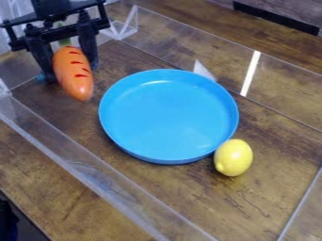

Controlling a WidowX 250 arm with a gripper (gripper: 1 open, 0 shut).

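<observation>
At the upper left my black gripper (pixel 68 49) is low over an orange toy carrot (pixel 74 77) with dark stripes, which points toward the viewer. The carrot's back end is at the fingers; whether they grip it is hard to tell. A blue plate (pixel 169 115) lies in the middle, to the right of the carrot. A yellow lemon (pixel 233 157) sits just beyond the plate's lower right rim.
Clear plastic walls border the wooden work surface on the left and at the back. The wood right of the plate and below the carrot is bare.
</observation>
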